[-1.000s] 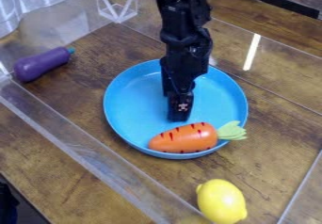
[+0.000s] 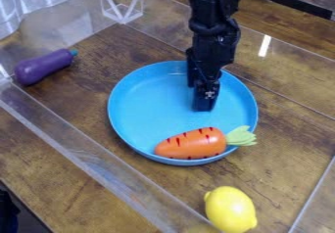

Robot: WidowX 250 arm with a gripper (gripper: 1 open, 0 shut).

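Note:
A black gripper [image 2: 203, 88] reaches down from the top over the back half of a blue plate [image 2: 141, 115], its fingertips low above the plate. Whether anything lies between its fingers is hard to see against the dark body. An orange toy carrot [image 2: 193, 143] with a pale green top lies on the plate's front part, in front of the gripper and apart from it.
A purple eggplant [image 2: 43, 68] lies at the left. A yellow lemon [image 2: 229, 209] sits at the front right. Clear plastic edges run along the left and lower side of the wooden table [image 2: 281, 100]. The right of the table is mostly bare.
The gripper has shifted slightly right and back over the plate, and its arm looks narrower in view. The carrot, plate, eggplant and lemon stay where they were.

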